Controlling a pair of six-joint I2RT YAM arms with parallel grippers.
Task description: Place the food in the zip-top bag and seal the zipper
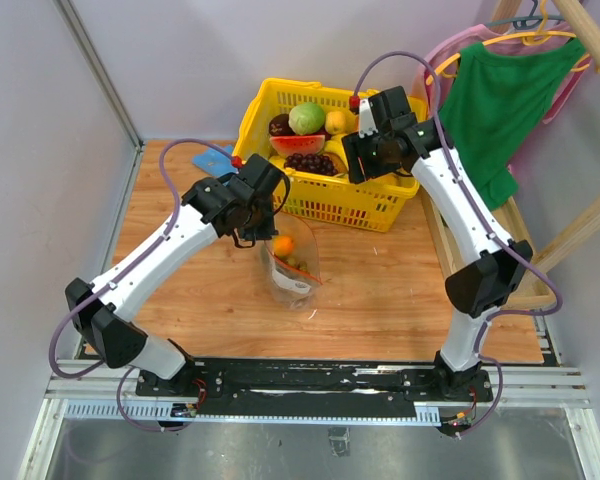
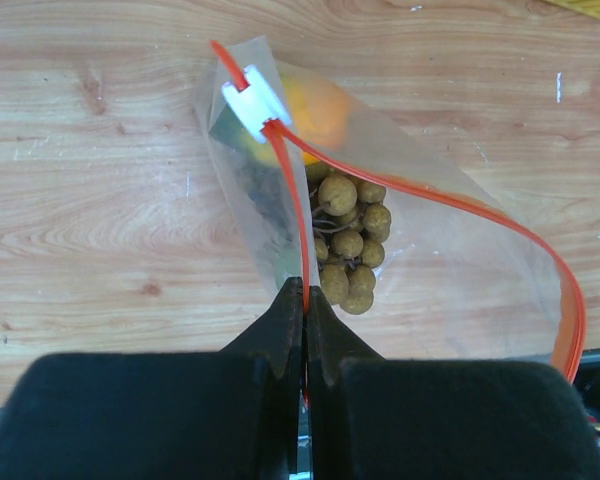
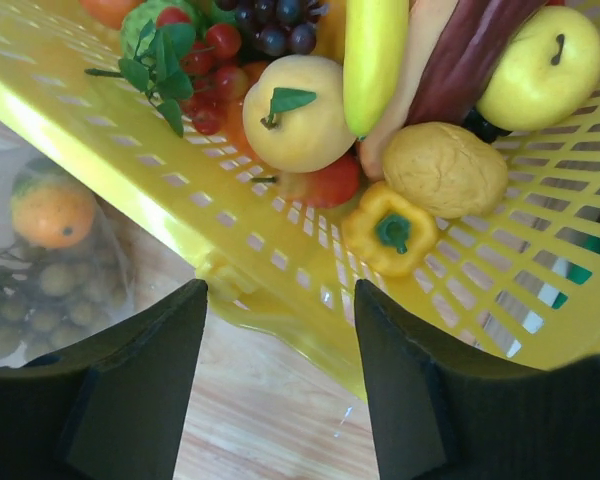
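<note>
The clear zip top bag (image 1: 292, 287) stands on the table in front of the basket, its orange-edged mouth gaping. Inside are an orange fruit (image 1: 282, 245) and a bunch of small brown round fruits (image 2: 350, 240). The white slider (image 2: 256, 103) sits toward one end of the zipper. My left gripper is shut on the bag's orange rim, which runs between its fingertips. Over the front wall of the yellow basket (image 1: 352, 207), my right gripper is open, with no food between its fingers.
Inside the basket lie a peach (image 3: 298, 112), a yellow pepper (image 3: 391, 229), a potato (image 3: 445, 168) and other produce. A blue cloth (image 1: 213, 161) lies at the back left. Garments hang on a wooden rack (image 1: 592, 225) at right. The front right tabletop is clear.
</note>
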